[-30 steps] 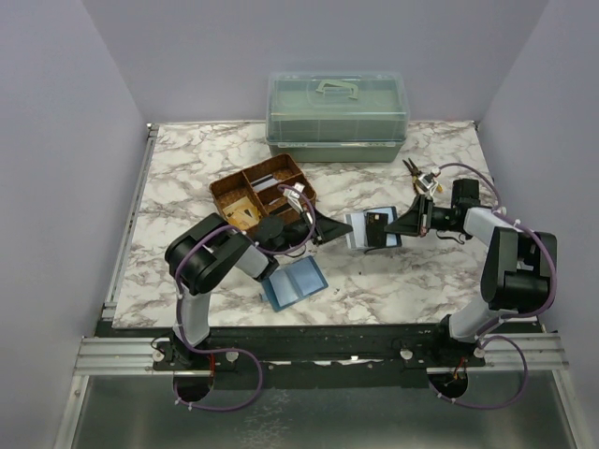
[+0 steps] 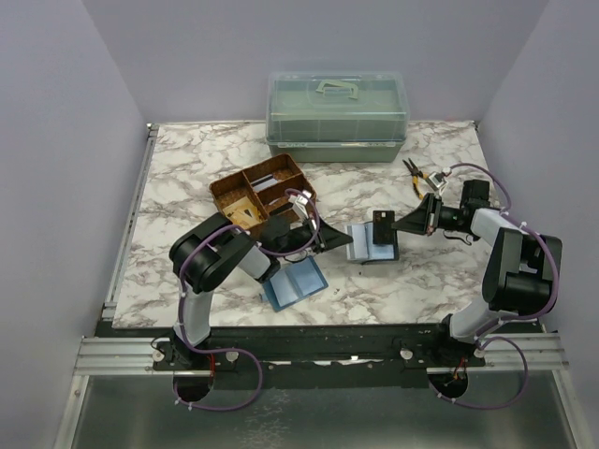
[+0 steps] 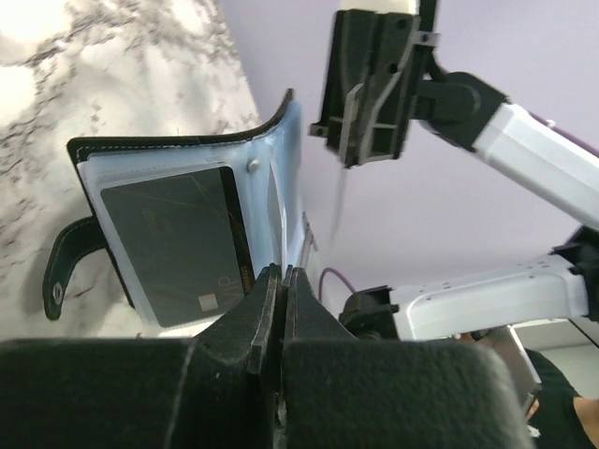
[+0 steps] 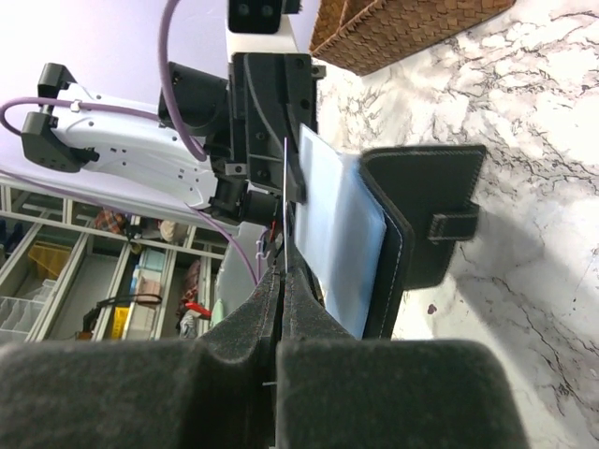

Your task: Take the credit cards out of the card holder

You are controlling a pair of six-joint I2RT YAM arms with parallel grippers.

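The card holder (image 2: 360, 245) hangs between the grippers at centre right, black outside with pale blue sleeves. A dark card (image 3: 178, 248) shows in a clear sleeve in the left wrist view. My left gripper is shut on the edge of the holder's sleeves. My right gripper is shut, with a thin card (image 4: 285, 187) edge-on at its fingertips; in the top view a dark card (image 2: 383, 226) stands at that gripper, over the holder.
A blue open holder (image 2: 309, 276) lies at the front left. A divided woven basket (image 2: 225, 187), pliers (image 2: 415, 176) and a green lidded box (image 2: 337, 126) stand behind. The table's right front is clear.
My right gripper has shifted right and back, and the dark card at it has moved with it. The holder's right part sits a little lower; the left gripper has moved down about 4 cm.
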